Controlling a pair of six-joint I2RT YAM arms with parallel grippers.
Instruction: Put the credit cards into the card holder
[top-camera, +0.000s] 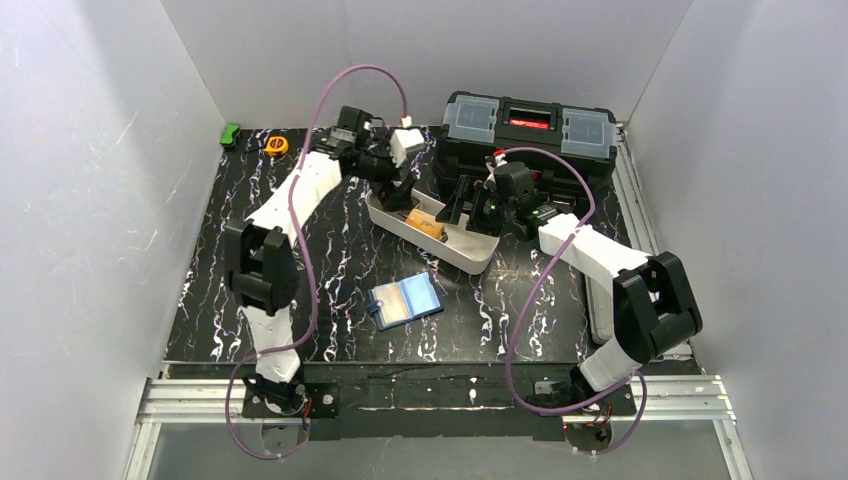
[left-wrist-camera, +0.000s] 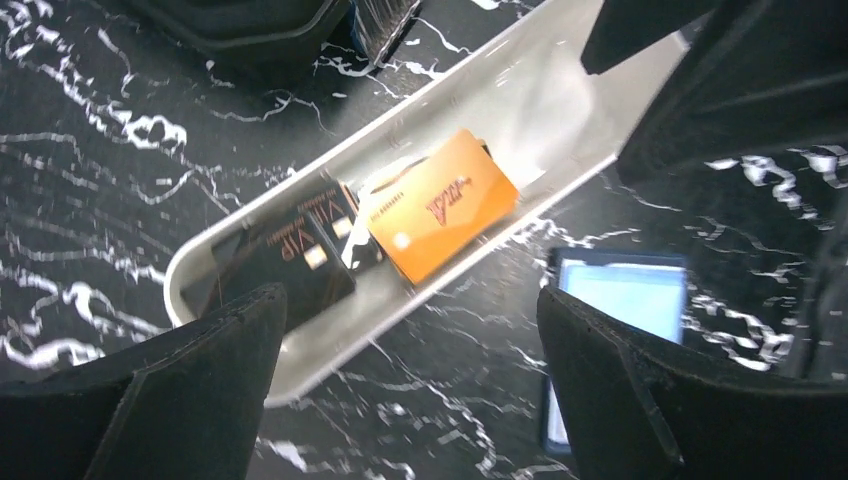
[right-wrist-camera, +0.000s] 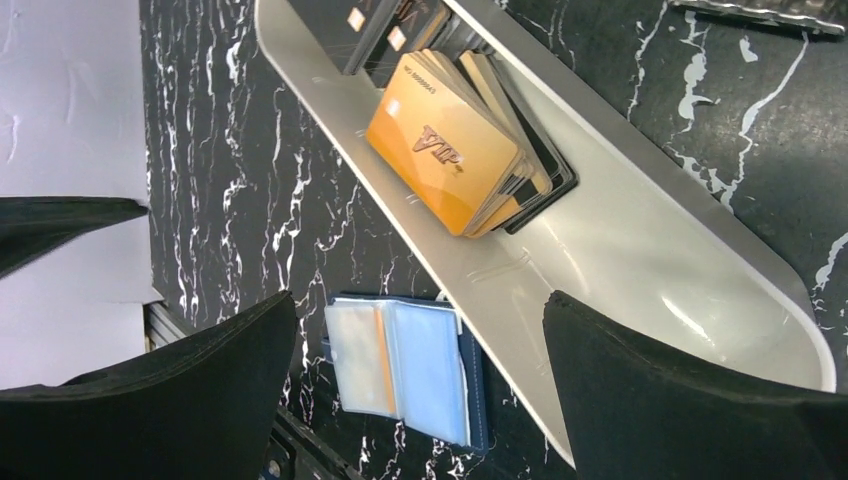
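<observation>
A long white tray (top-camera: 470, 260) holds a stack of orange VIP cards (top-camera: 424, 223) and, at one end, black VIP cards (left-wrist-camera: 280, 265). My left gripper (top-camera: 398, 195) hangs over the black-card end, open and empty; its fingers frame that end in the left wrist view. My right gripper (top-camera: 462, 210) is over the other part of the tray beside the orange cards, open with nothing between its fingers. The blue card holder (top-camera: 405, 298) lies open on the marble table below the tray, a clear sleeve and an orange strip showing.
A black toolbox (top-camera: 525, 140) stands behind the tray at the back right. Orange tape (top-camera: 276, 146) and a green object (top-camera: 230, 134) lie at the back left. The table around the holder is clear.
</observation>
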